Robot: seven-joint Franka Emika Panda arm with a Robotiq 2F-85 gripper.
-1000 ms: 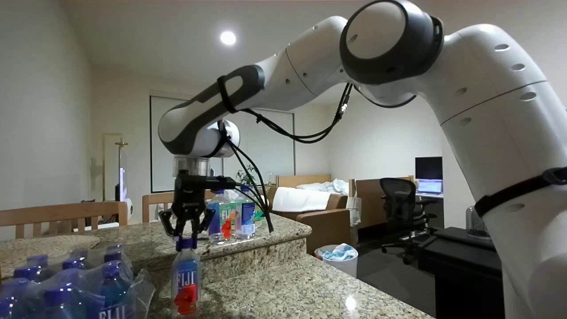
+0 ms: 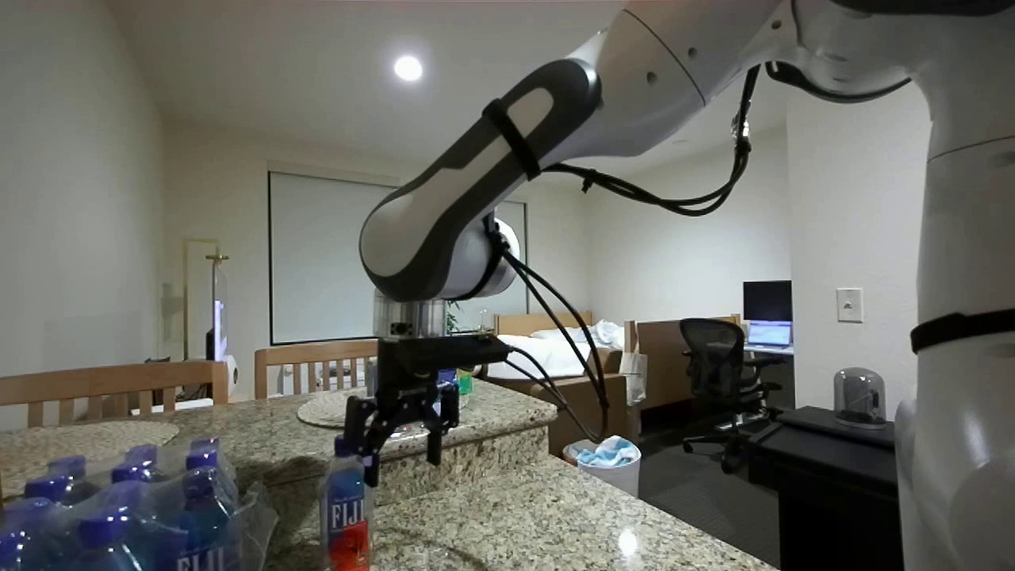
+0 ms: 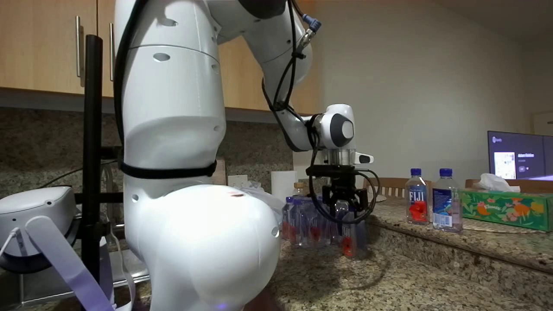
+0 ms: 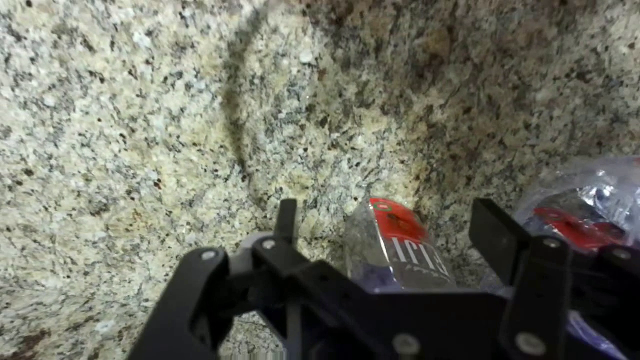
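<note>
A clear Fiji water bottle (image 2: 346, 514) with a blue cap and red flower label stands by the counter step. My gripper (image 2: 402, 463) is open, with a clear gap between its fingers. In exterior view 1 one finger overlaps the bottle's cap area, and the rest of the gripper is to the right. From the wrist view, the bottle (image 4: 402, 240) shows in the space between the fingertips, its upper end hidden by the gripper body. Exterior view 2 has the gripper (image 3: 353, 215) in front of the bottle's upper part, so contact there cannot be told.
Several plastic-wrapped Fiji bottles (image 2: 124, 509) crowd the left. Two more bottles (image 3: 447, 199) and a tissue box (image 3: 505, 208) occupy the raised ledge (image 3: 497, 241). Bare granite counter (image 2: 533, 523) lies to the right in exterior view 1.
The fingers have spread from their narrow grip at the bottle's cap. In exterior view 1 my arm has shifted right and slightly down; the bottle appears slightly further right and lower.
</note>
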